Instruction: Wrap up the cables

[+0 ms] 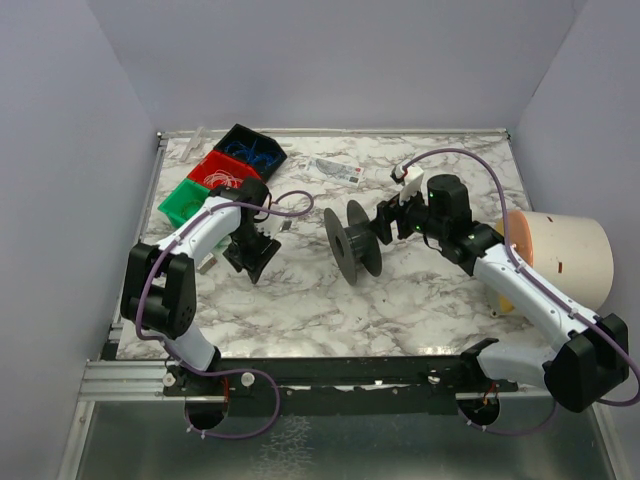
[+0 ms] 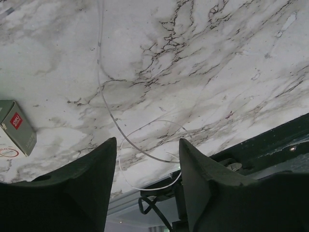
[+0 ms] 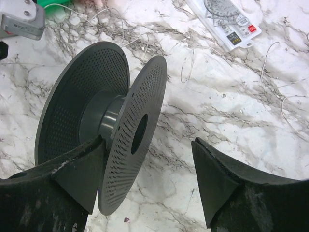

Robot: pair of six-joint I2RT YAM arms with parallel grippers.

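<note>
A dark grey spool (image 1: 353, 242) with two perforated flanges stands near the middle of the table. My right gripper is part open beside it; its left finger reaches the near flange, and whether they touch is unclear. No cable shows between those fingers. My left gripper (image 1: 250, 262) hangs low over the table left of the spool, also part open. In the left wrist view a thin pale cable (image 2: 115, 122) curves down between the fingertips and loops beneath; it does not look pinched. More pale cable (image 3: 263, 65) lies loosely beyond the spool in the right wrist view.
Green (image 1: 183, 201), red (image 1: 222, 170) and black (image 1: 250, 150) bins line the back left, the red and black ones holding coiled cables. A small grey box (image 2: 15, 126) sits near my left gripper. Toward the back lies a flat clear pack (image 1: 337, 171). The front centre is free.
</note>
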